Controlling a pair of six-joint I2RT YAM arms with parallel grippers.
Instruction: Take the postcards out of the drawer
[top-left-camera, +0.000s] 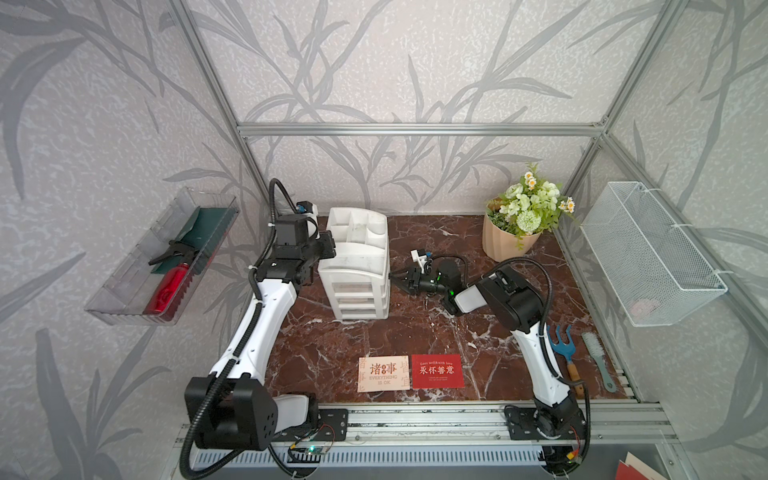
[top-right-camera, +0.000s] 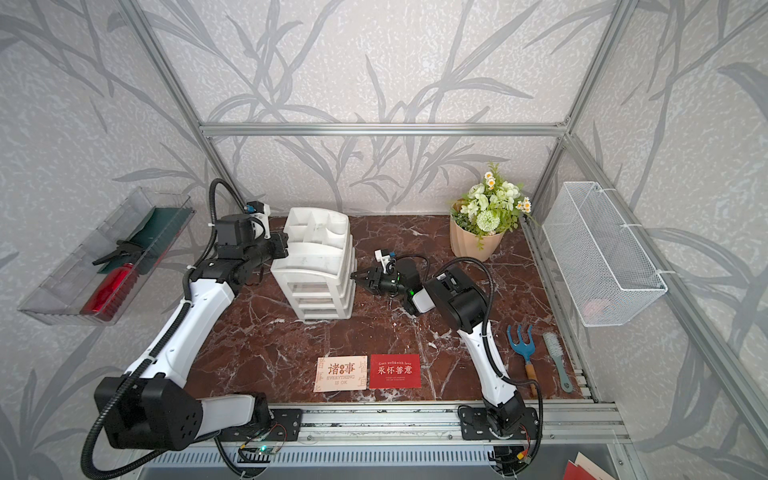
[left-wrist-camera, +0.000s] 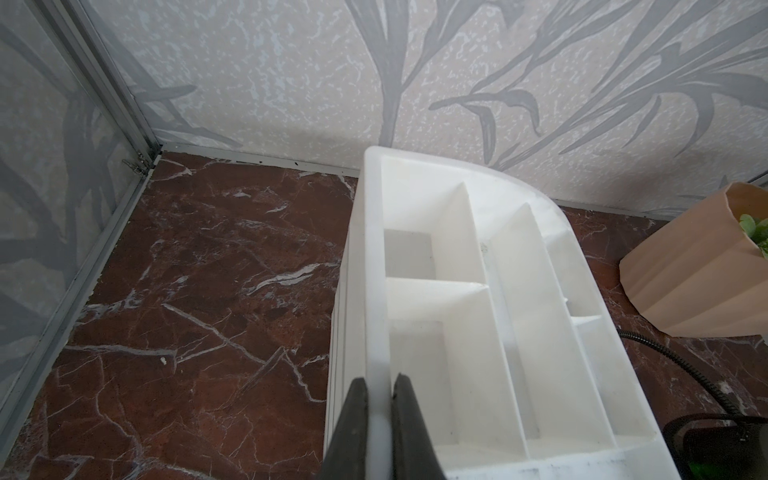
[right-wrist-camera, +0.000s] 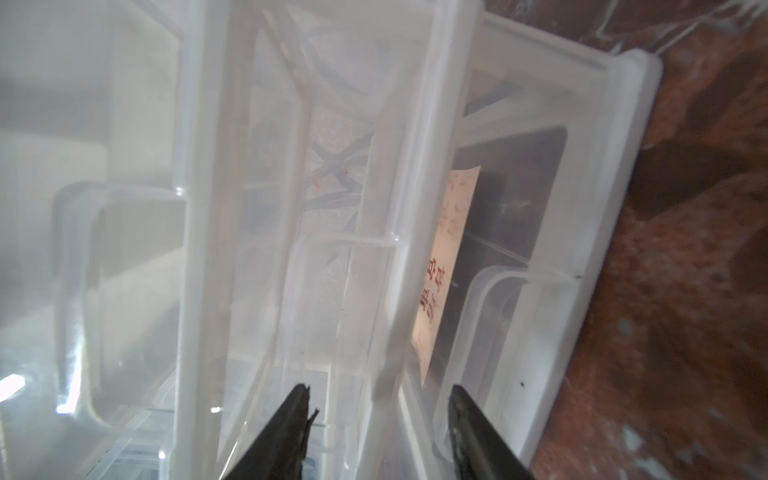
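A white drawer unit (top-left-camera: 357, 264) stands left of centre with clear drawers. Its side rim (left-wrist-camera: 376, 320) runs between the fingers of my left gripper, which is shut on it. Facing the drawers from the right is my right gripper; its fingers are apart, with a drawer's pale front edge (right-wrist-camera: 424, 200) between or beyond them. Contact cannot be made out. A cream postcard (right-wrist-camera: 440, 280) with red characters shows inside a drawer in the right wrist view, partly hidden by that edge. A cream postcard (top-left-camera: 383, 373) and a red postcard (top-left-camera: 437, 371) lie side by side on the table.
A flowerpot (top-left-camera: 509, 240) is at the back right. A blue fork (top-left-camera: 564, 344) and a brush (top-left-camera: 597, 360) lie at the right edge. Wall baskets hang on both sides. Table space is clear between the unit and the front postcards.
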